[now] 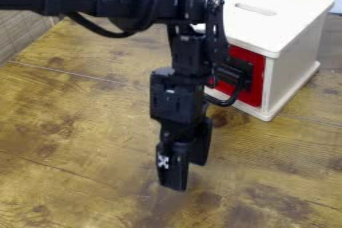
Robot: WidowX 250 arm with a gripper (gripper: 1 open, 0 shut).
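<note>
My black gripper (185,162) hangs over the wooden floor in the middle of the view, its fingers pointing down and standing apart with nothing visible between them. Behind the arm, at the upper right, stands a white box (294,32) with a slot in its top and a red front (241,112). The arm partly hides that red front, and my fingers are clear of the box, lower and to its left.
The wooden floor (80,162) is bare to the left and in front of the gripper. A pale wall edge shows at the far left, behind the floor.
</note>
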